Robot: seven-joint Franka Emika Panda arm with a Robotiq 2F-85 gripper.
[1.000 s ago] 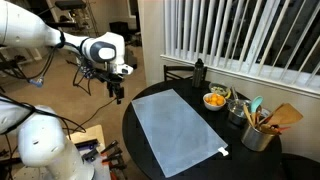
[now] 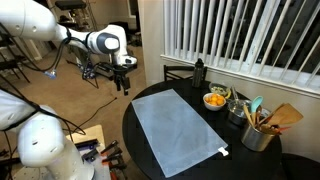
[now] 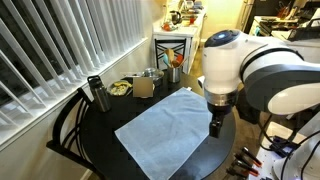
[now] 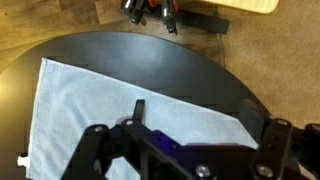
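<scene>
A pale blue-grey cloth (image 2: 180, 130) lies flat on the round black table (image 2: 142, 142). Its near edge and one corner show in the wrist view, where the cloth (image 4: 105, 100) spreads beneath the fingers. My gripper is open, its two dark fingers wide apart and nothing held between them. In exterior view 1 the gripper (image 2: 122, 88) hangs at the left, beyond the table's edge in that image. From exterior view 2, the white arm (image 3: 245, 75) hides part of the cloth and table, and the gripper (image 3: 215, 128) points downward.
Along the table's far side stand a dark bottle (image 2: 199, 72), a white bowl (image 2: 214, 101) of oranges, a metal pot (image 2: 237, 110) and a metal container of utensils (image 2: 257, 136). A small white tag (image 2: 223, 151) sits at the cloth's edge. A chair (image 2: 178, 74) stands behind the table.
My arm has shifted slightly; in exterior view 1 the gripper sits a little higher and farther right than before. The cloth and the things on the table look the same.
</scene>
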